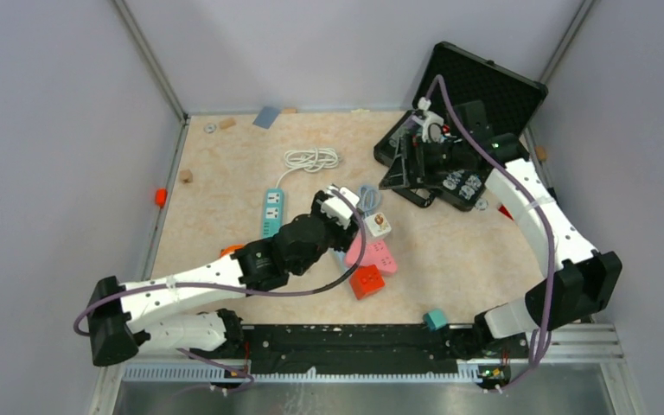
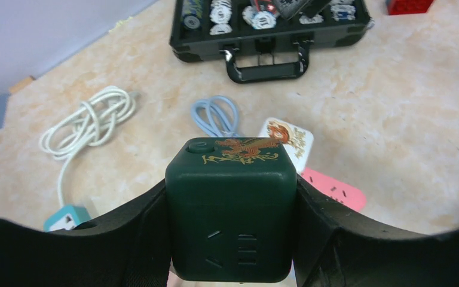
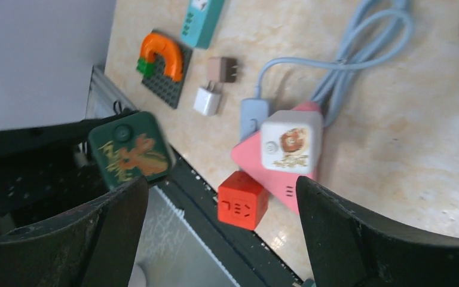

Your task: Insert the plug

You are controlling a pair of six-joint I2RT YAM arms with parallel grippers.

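Note:
A dark green block with slots in its front face and a gold pattern on top fills the lower middle of the left wrist view. My left gripper is shut on it, one finger at each side. The right wrist view also shows this green block at left. My right gripper is partly open, nothing between its fingers. From above, my right gripper hangs at the case's front left, apart from the left gripper. A small white plug lies beside a brown plug.
A white cube sits on a pink power strip, near a red cube and blue cable. Teal strip and white cable lie left. The open black case stands behind. The table's front right is mostly clear.

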